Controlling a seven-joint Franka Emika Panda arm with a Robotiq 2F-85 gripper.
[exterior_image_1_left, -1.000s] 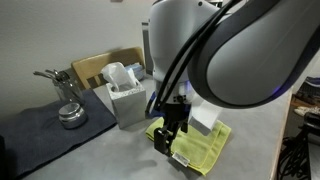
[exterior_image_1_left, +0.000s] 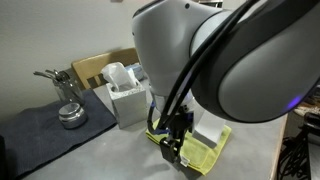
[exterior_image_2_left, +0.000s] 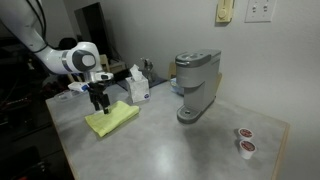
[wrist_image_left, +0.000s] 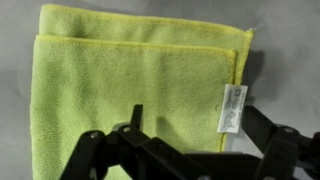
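A yellow-green cloth (wrist_image_left: 130, 90), folded over in layers with a white tag (wrist_image_left: 232, 108) at its right edge, lies flat on the grey table. In exterior view 1 the same cloth (exterior_image_1_left: 205, 152) is partly covered by the arm. My gripper is open above the cloth's tagged edge, one finger (wrist_image_left: 137, 118) over the fabric and the other just outside that edge. The cloth's edge with its white tag shows between them. From the second exterior view, the gripper (exterior_image_2_left: 102, 102) hangs low over the cloth (exterior_image_2_left: 113, 118); whether it touches cannot be told.
A white tissue box (exterior_image_1_left: 127, 102) stands behind the cloth. Farther off are a metal canister (exterior_image_1_left: 72, 115) on a dark mat (exterior_image_1_left: 40, 140), a grey coffee machine (exterior_image_2_left: 197, 85) and two small pods (exterior_image_2_left: 246, 148). The table's middle is clear.
The arm has come lower and nearer to the exterior camera, and the gripper has shifted slightly right toward the cloth's tag. The cloth lies where it was.
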